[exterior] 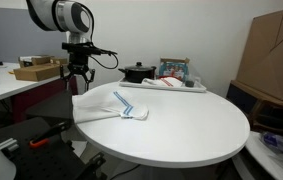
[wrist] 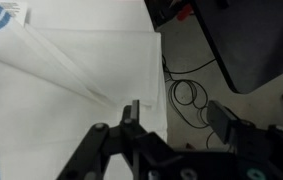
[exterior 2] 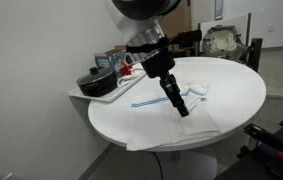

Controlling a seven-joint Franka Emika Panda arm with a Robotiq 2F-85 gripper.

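A white cloth with blue stripes (exterior: pixel 111 105) lies spread on the left part of the round white table, some of it folded over. In exterior view 2 the cloth (exterior 2: pixel 169 128) reaches the table's near edge, its striped part on the far side. My gripper (exterior 2: pixel 182 110) is above the cloth near that edge. In the wrist view my gripper has its fingers apart, with nothing held between them. The cloth (wrist: pixel 71 115) fills the left of that view, its edge close to one finger; the fingers hide part of it.
A black pot (exterior: pixel 138 73) stands on a tray (exterior: pixel 181 87) at the back of the table. The right side of the table (exterior: pixel 201 125) is clear. Cables (wrist: pixel 186 92) lie on the floor past the table edge. Boxes (exterior: pixel 41 70) are stacked at far left.
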